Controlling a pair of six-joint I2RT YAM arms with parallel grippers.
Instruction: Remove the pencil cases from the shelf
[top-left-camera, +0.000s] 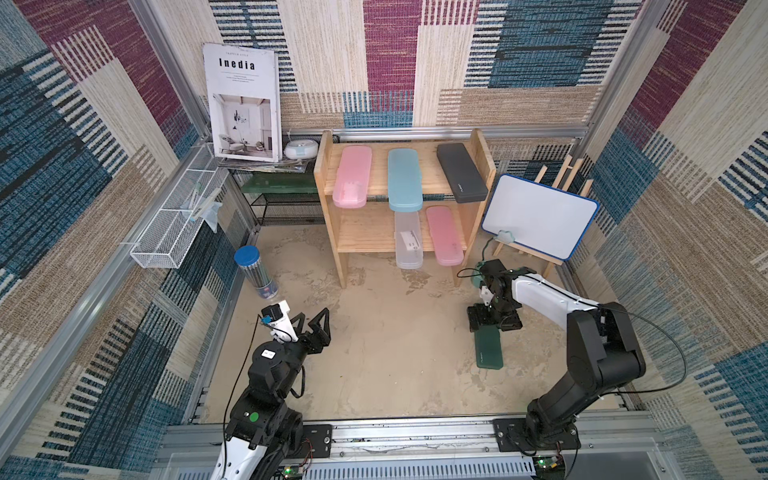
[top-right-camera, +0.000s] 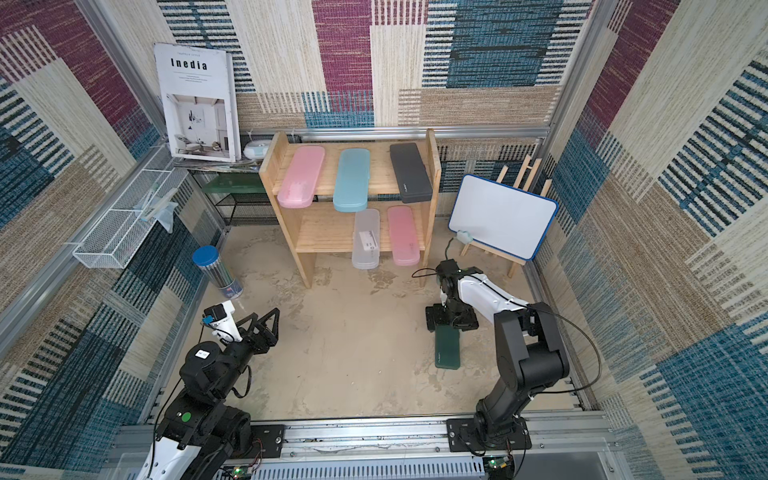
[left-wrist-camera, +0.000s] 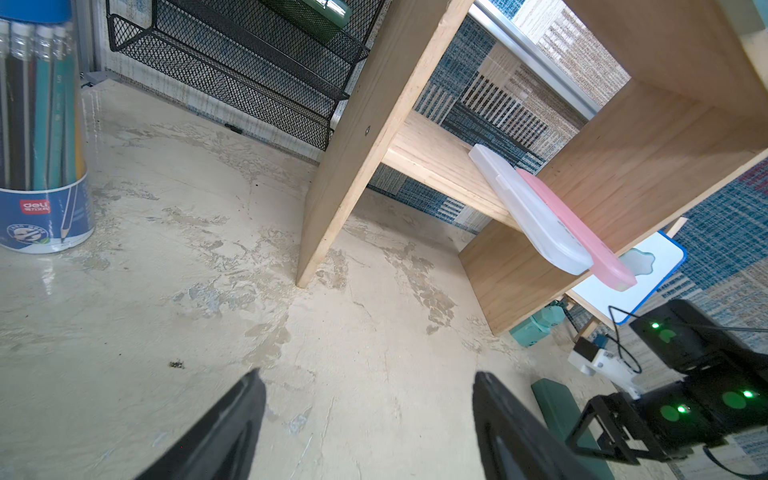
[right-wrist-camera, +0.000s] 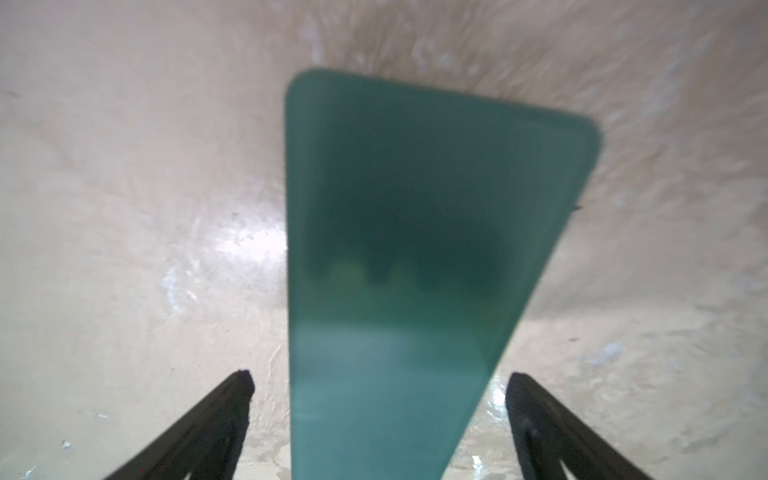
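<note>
The wooden shelf (top-left-camera: 342, 240) carries pink (top-left-camera: 352, 174), blue (top-left-camera: 405, 177) and dark grey (top-left-camera: 461, 171) pencil cases on top, with clear (top-left-camera: 409, 240) and second pink (top-left-camera: 445, 235) cases on the lower board. A dark green case (right-wrist-camera: 400, 264) lies on the floor at the right. My right gripper is just over it, open, fingertips either side. My left gripper (top-left-camera: 313, 328) stands open at the front left, empty, away from the shelf.
A pencil tub (top-left-camera: 254, 272) stands at the left. A whiteboard (top-left-camera: 540, 214) on an easel is right of the shelf. A wire rack is behind the tub. The middle floor is clear.
</note>
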